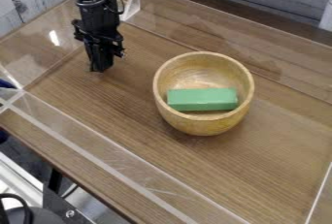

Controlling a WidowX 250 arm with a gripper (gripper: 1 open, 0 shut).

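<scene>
My black gripper (pixel 99 61) hangs down at the upper left of the camera view, its tip low over the wooden table; it looks shut, with nothing visible between its fingers. To its right stands a round light wooden bowl (pixel 204 70) holding a green block (pixel 203 100), which lies in the front part of the bowl.
The wooden table (pixel 155 170) is bare in front of and behind the bowl and to its right. Dark cables or objects lie at the lower left edge, and the table's edge runs along the left.
</scene>
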